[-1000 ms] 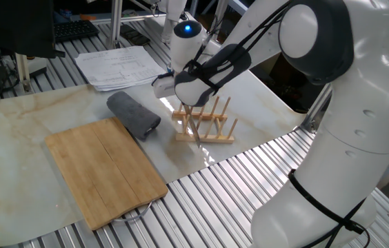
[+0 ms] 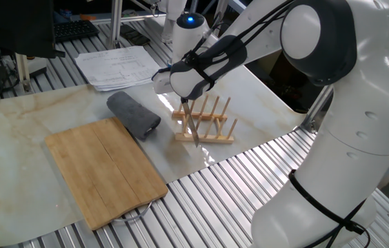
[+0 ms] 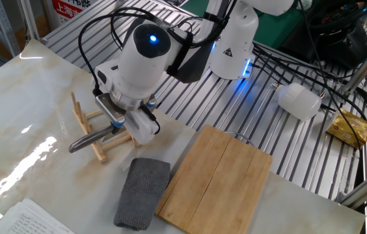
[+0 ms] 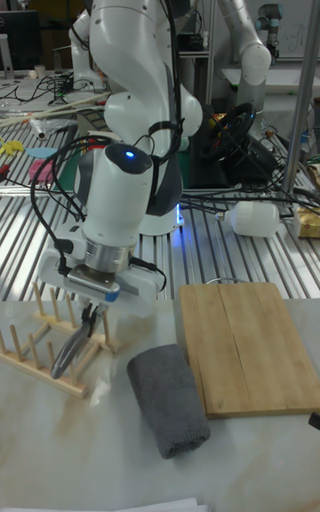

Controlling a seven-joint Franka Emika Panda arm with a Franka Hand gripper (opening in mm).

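A knife with a grey blade and a dark handle hangs from my gripper, whose fingers are shut on the handle. The fingers are partly hidden by the hand in every view. Below is a wooden rack with upright pegs. In exterior view 2 the knife slants out across the rack; in exterior view 3 its blade passes in front of the pegs. I cannot tell whether the blade touches the rack.
A rolled grey towel lies between the rack and a wooden cutting board. Papers rest at the sheet's far edge in exterior view 1. The pale marbled sheet is clear on the rack's other side.
My hand has risen slightly and tilted a little over the last second, with the knife still in it. The blade tip has barely shifted; rack, towel and board have stayed put.
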